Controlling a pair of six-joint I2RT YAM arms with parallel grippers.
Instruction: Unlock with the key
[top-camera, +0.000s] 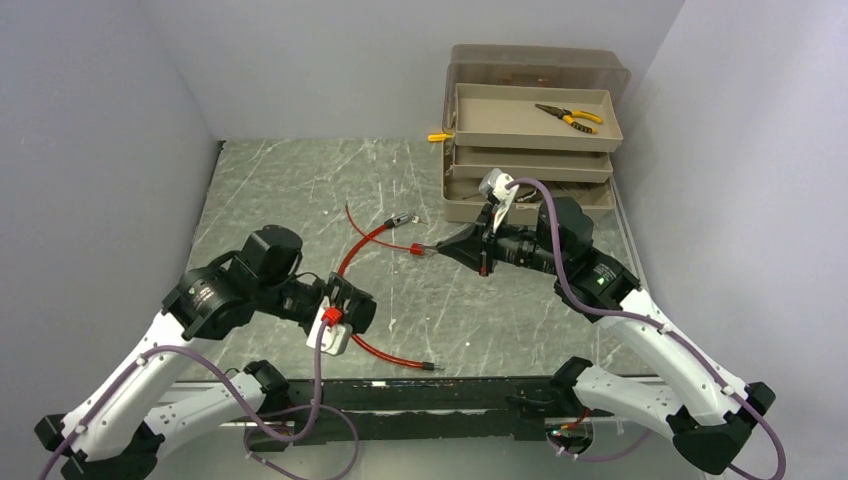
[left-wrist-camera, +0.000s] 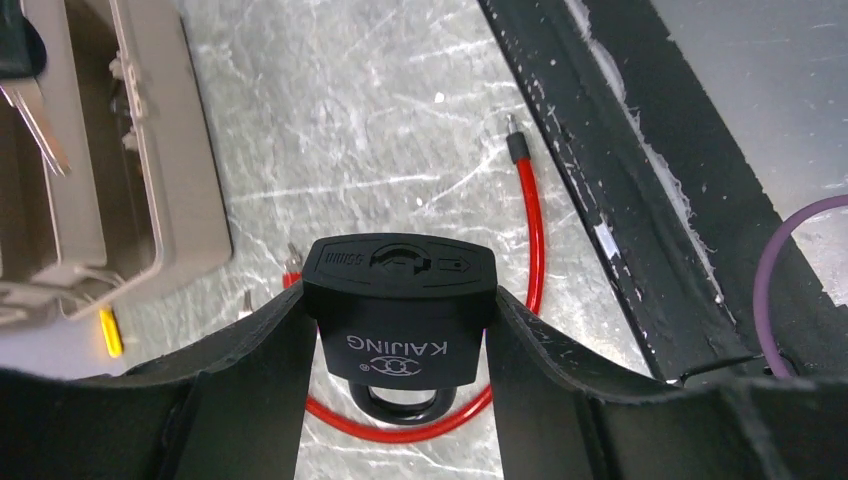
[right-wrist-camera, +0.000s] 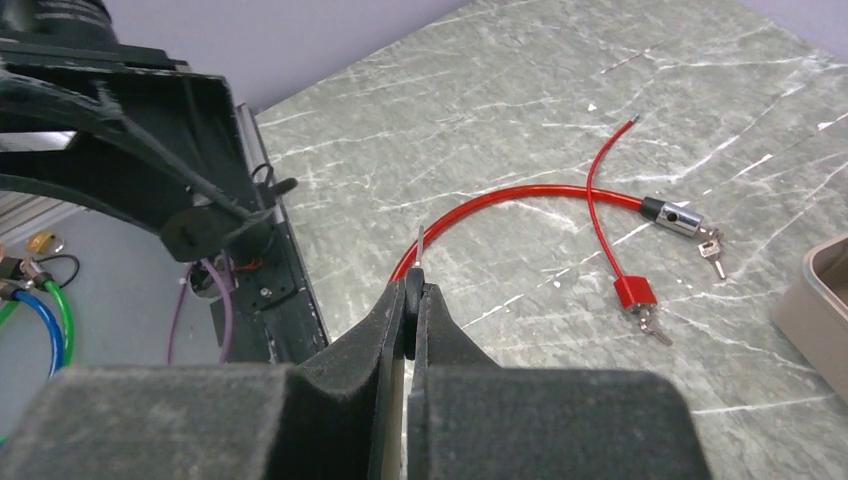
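My left gripper is shut on a black KAIJING padlock, its ring-shaped shackle hanging below, held over a thick red cable lock lying on the table. My right gripper is shut on a slim silver key, which points up from its fingertips. In the right wrist view, the cable lock's metal head has keys attached, and a thin red cable runs to a red padlock with keys.
A beige tiered toolbox stands at the back right with pliers in its top tray, and a yellow object beside it. The dark front edge of the marble surface lies near both arm bases.
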